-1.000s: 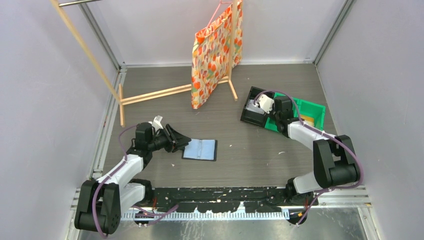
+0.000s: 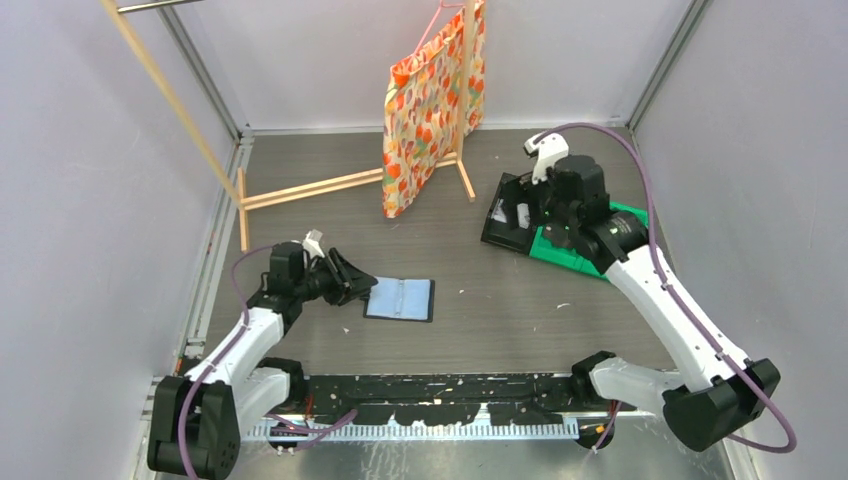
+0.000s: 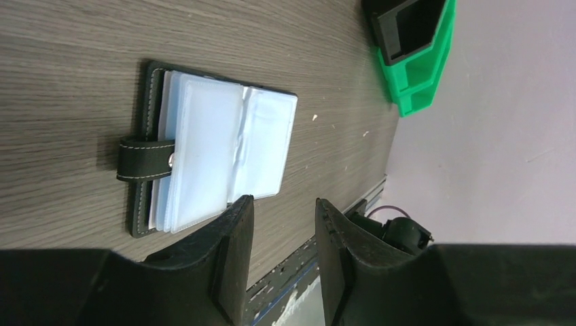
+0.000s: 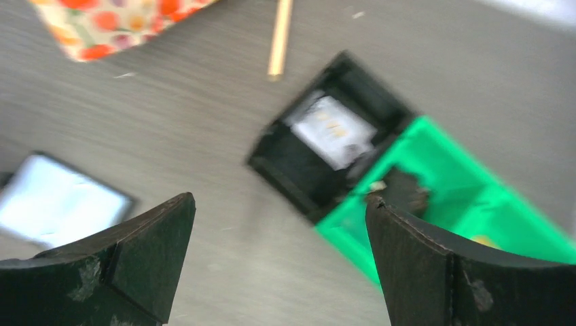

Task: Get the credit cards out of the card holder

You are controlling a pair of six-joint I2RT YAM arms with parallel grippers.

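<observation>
The card holder [image 2: 398, 298] lies open on the grey table, its clear sleeves facing up on a dark cover, with a strap [image 3: 146, 159] at one edge in the left wrist view. My left gripper is open just above and left of it, nothing between its fingers. My right gripper hangs open over the right part of the table, above the black box [image 4: 285, 163] and green bin [image 4: 509, 224]; the right wrist view is blurred. I cannot tell whether cards sit in the sleeves.
A wooden rack [image 2: 310, 190] with orange floral cloth [image 2: 425, 120] stands at the back. The black box and green bin occupy the back right. The middle of the table right of the holder is clear.
My right arm has risen from the bins, its upper links swinging toward the right wall. The left arm has shifted only slightly; the card holder is unmoved.
</observation>
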